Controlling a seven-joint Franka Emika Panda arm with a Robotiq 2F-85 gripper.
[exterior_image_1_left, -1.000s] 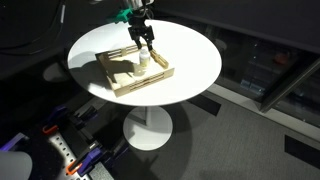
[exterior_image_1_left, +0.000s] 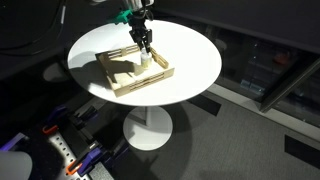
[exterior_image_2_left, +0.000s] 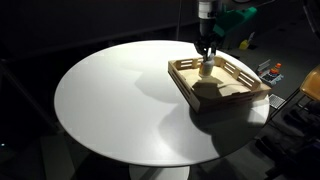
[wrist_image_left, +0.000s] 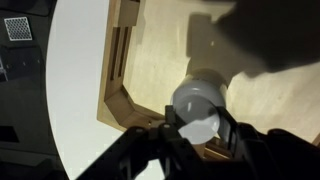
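A small pale bottle with a white top (wrist_image_left: 198, 104) stands upright inside a shallow wooden tray (wrist_image_left: 118, 100), close to one of its corners. From above, my gripper is shut on the bottle's top, with a dark finger on either side in the wrist view. The bottle (exterior_image_2_left: 206, 67) appears to rest on the tray floor in exterior view 2, though its base is too small to judge exactly. Exterior view 1 shows the gripper (exterior_image_1_left: 147, 49) pointing down over the bottle (exterior_image_1_left: 145, 61).
The tray (exterior_image_2_left: 205, 101) has slotted low walls and lies near the edge of a round white table (exterior_image_2_left: 120, 95). Apart from the bottle, the tray floor looks clear. Much of the tabletop is bare.
Over the last second my gripper has come down slightly and closed onto the bottle's top. The tray stays in place, and I see no clear shift of the bottle.
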